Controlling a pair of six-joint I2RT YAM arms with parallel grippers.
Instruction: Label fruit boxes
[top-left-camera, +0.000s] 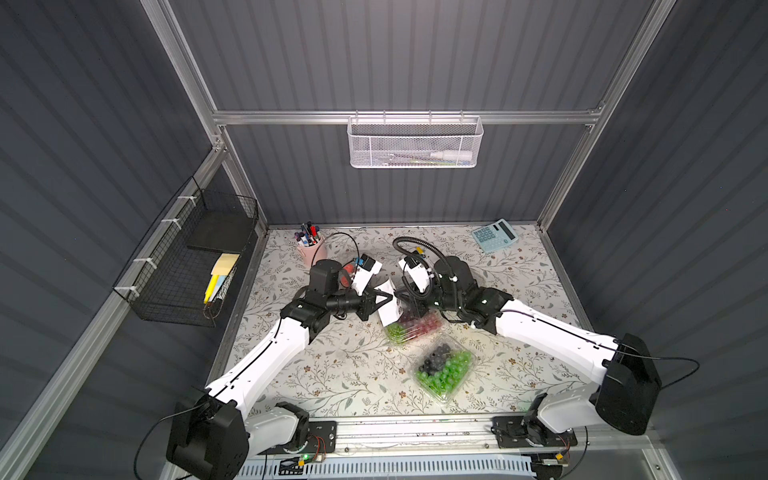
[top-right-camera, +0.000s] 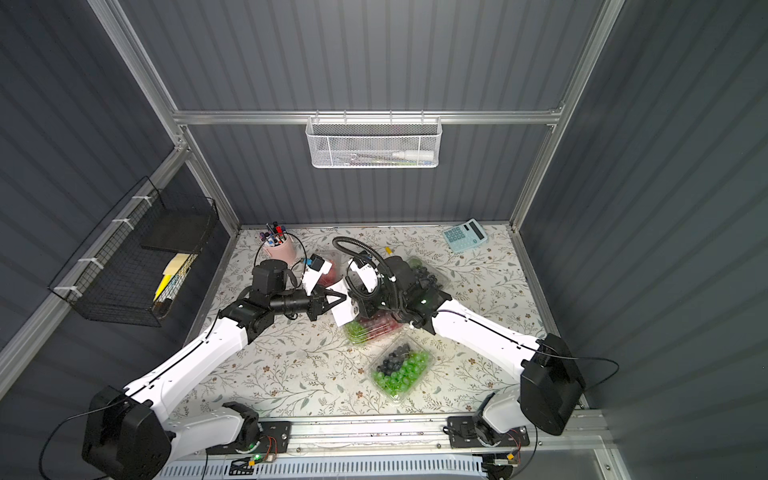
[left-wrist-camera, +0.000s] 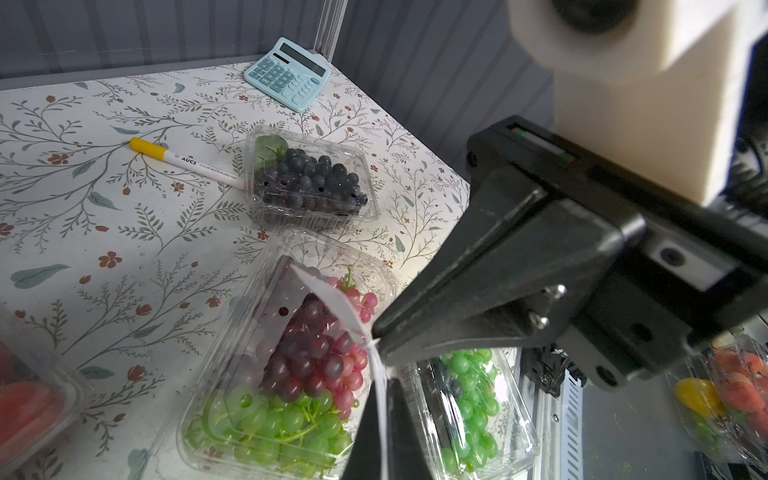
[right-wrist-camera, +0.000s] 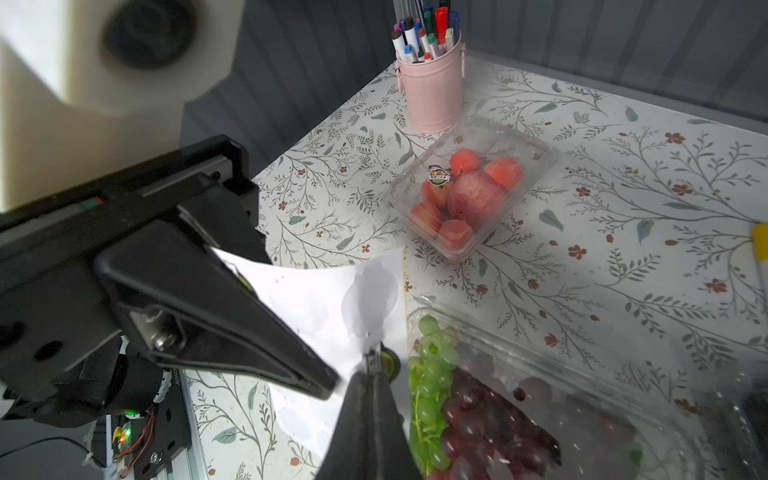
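A white sheet of labels (right-wrist-camera: 320, 296) stands upright between the arms, with my left gripper (top-left-camera: 387, 297) shut on its edge. A round dark label (right-wrist-camera: 389, 364) shows near that sheet's edge. My right gripper is shut with its tips at the sheet, close beside the label; whether they hold its edge is hard to see. Beneath lies a clear box of red and green grapes (left-wrist-camera: 312, 360). Nearer the front is a box of green and black grapes (top-left-camera: 444, 370). Behind sits a dark-grape box (left-wrist-camera: 312, 177). A peach box (right-wrist-camera: 472, 192) carries a round label.
A pink cup of markers (right-wrist-camera: 432, 92) stands at the back left and a blue calculator (top-left-camera: 495, 236) at the back right. Beside the dark-grape box lies a yellow-capped marker (left-wrist-camera: 188, 161). Bare tabletop (top-left-camera: 312, 376) shows at the front left.
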